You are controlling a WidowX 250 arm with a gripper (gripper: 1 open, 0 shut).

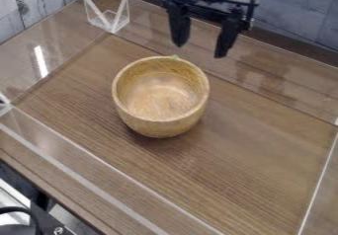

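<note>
A tan wooden-looking bowl (160,101) sits empty near the middle of the table (224,180). Above it, at the top of the view, the black gripper (209,43) hangs over the table beyond the bowl's back rim, its two fingers spread open. I see nothing between them. A small pale item peeks from behind the bowl's back rim, too small to tell what it is.
A white wire-like object (109,12) stands at the back left, with another translucent piece at the left edge. A black cable lies at the bottom-left corner. The right and front of the table are clear.
</note>
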